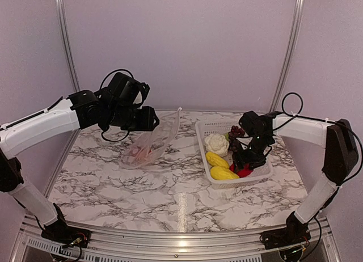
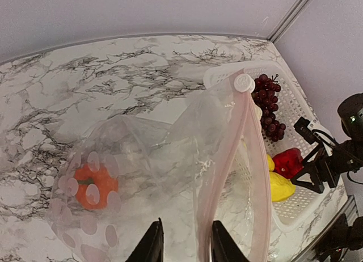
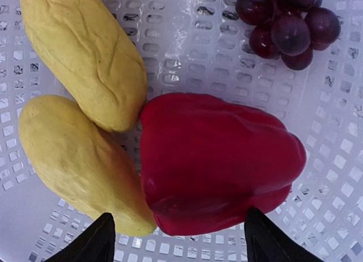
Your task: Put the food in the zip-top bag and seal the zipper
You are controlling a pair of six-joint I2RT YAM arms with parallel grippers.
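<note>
The clear zip bag [image 1: 148, 146] stands open at centre-left, an orange item [image 2: 96, 188] inside. Above it my left gripper is open, the bag's pink zipper edge at its right finger; whether that edge is pinched cannot be seen clearly. My right gripper is open just over a red pepper [image 3: 218, 160] in the white basket [image 1: 204, 177]. Two yellow vegetables [image 3: 85, 165] lie beside the pepper, dark grapes [image 3: 289, 32] behind, and a white cauliflower [image 1: 216, 144] at the basket's left.
The marble table [image 1: 125, 199] is clear at the front and left. Walls [image 1: 181, 58] enclose the back and sides. The right arm reaches over the basket's right part.
</note>
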